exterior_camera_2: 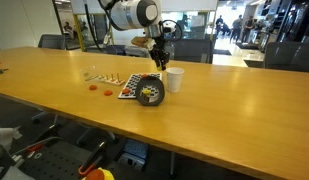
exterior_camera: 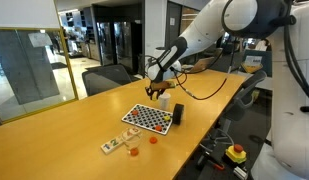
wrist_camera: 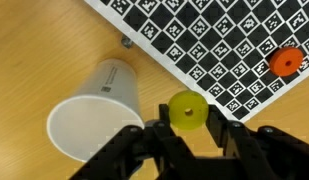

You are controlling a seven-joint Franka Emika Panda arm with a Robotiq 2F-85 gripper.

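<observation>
A round yellow piece (wrist_camera: 188, 108) is pinched between my gripper's fingertips in the wrist view. My gripper (exterior_camera: 150, 91) hangs above the table in exterior view 1, just left of the white cup (exterior_camera: 164, 103). From the second exterior side, the gripper (exterior_camera_2: 162, 63) is high and near the cup (exterior_camera_2: 174, 79). In the wrist view the cup (wrist_camera: 92, 125) stands to the left of the gripper, its open mouth visible. A black-and-white checkered board (wrist_camera: 209, 40) fills the upper right, with an orange disc (wrist_camera: 286, 61) on it.
Near the cup stands a black round-faced object (exterior_camera_2: 149, 91). A wooden block with pegs (exterior_camera: 119, 141) and loose red pieces (exterior_camera: 134, 152) lie nearer the front left. The table's far left side (exterior_camera: 44, 130) is bare in exterior view 1.
</observation>
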